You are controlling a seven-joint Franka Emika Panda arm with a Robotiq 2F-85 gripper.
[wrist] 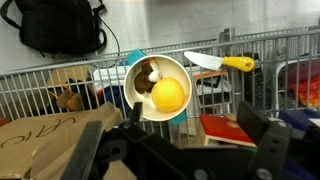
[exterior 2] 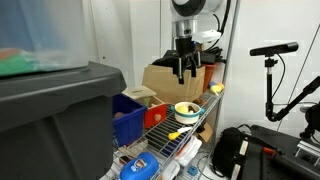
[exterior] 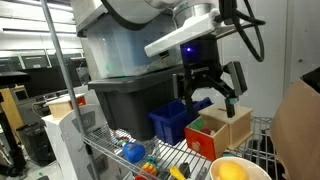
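Observation:
My open gripper hangs in the air above the wire shelf (wrist: 57,82), with nothing between its fingers. In the wrist view a white bowl (wrist: 134,88) lies beneath and just ahead of the fingers. Inside it are an orange-yellow round thing (wrist: 168,95) and smaller whitish and brown items. From the first outside view, the gripper (exterior: 210,104) is seen above and behind the bowl (exterior: 257,171), whose yellow ball (exterior: 232,170) shows on top. The second outside view has the gripper (exterior 2: 184,77) over the bowl (exterior 2: 187,117), clearly apart from it.
A red-fronted wooden box (exterior: 207,138) and a blue bin (exterior: 172,122) stand on the shelf beside a large black tub (exterior: 130,101). A cardboard box (exterior: 298,125) borders the bowl. A yellow-handled tool (wrist: 238,63) lies near the shelf edge.

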